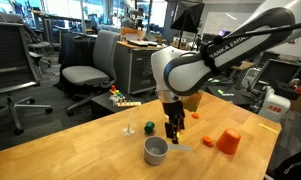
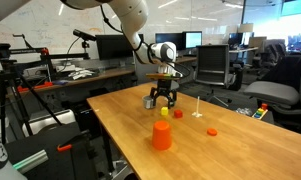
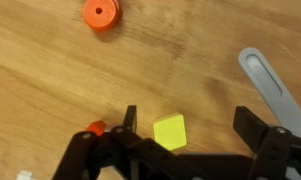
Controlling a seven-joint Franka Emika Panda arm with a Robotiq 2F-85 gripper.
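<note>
Over the wooden table, my gripper points down with its fingers apart and nothing between them. A yellow block [image 3: 170,131] lies on the table below, seen in the wrist view near the gap between the fingers, closer to the left one. Just left of that finger is a small red-orange object [image 3: 97,128], partly covered. A grey flat-handled utensil [image 3: 273,90] runs along the right side of the wrist view. The silver pot [image 1: 155,150] stands beside the gripper in exterior view 1.
An orange cup [image 1: 229,141] stands to the right, with a small red-orange round piece [image 1: 208,141] near it. A green object [image 1: 149,128] sits behind the pot. Much of the table's left side is bare.
</note>
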